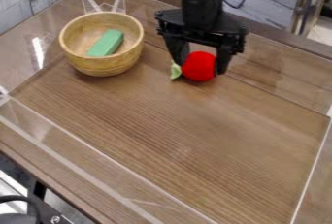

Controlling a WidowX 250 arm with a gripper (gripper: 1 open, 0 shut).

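Note:
My black gripper [199, 49] hangs over a red round object [199, 66] with a small green part at its left, on the wooden table. Its two fingers are apart, one on each side above the red object; whether they touch it I cannot tell. A wooden bowl [126, 59] at the upper left holds a pale green block [107, 42].
The table [182, 150] is bare across the front and right. Raised edges run along the back and sides.

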